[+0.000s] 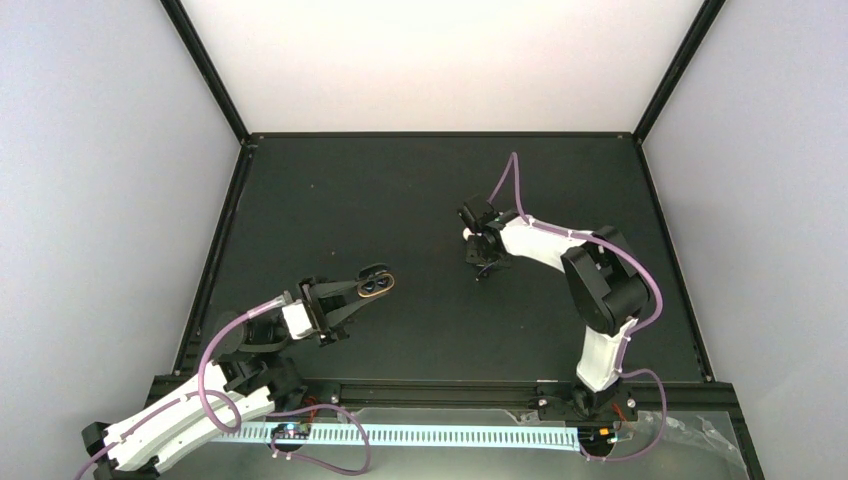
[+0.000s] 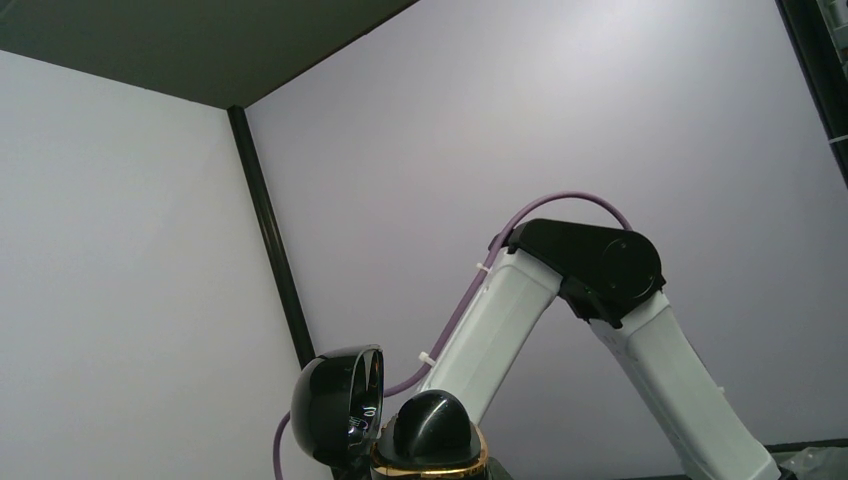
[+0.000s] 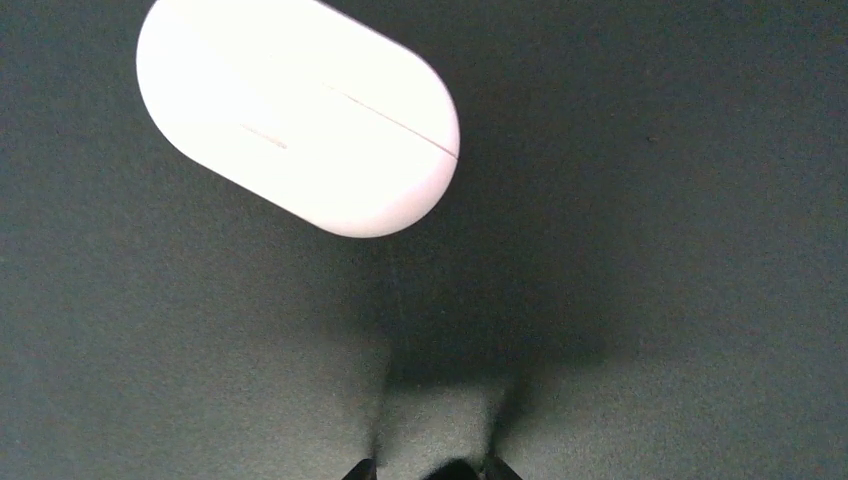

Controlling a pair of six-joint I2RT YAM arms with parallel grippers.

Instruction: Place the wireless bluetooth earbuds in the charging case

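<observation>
My left gripper (image 1: 372, 290) is shut on a black charging case (image 1: 388, 290) with a gold rim, held off the table with its lid (image 1: 374, 269) raised. From the left wrist view the open lid (image 2: 322, 408) stands beside a glossy black dome (image 2: 432, 428), apparently an earbud, above the gold rim. My right gripper (image 1: 484, 268) points down near the table's middle. At the bottom of the right wrist view its fingertips (image 3: 362, 470) stand apart. A small dark rounded thing (image 3: 455, 471) shows between them, mostly cut off; whether it is an earbud is unclear.
A white pill-shaped object (image 3: 300, 120) lies on the black table (image 3: 650, 300) ahead of my right gripper. From above, the right arm mostly hides it. Bare table separates the two grippers, and the back of the table is clear.
</observation>
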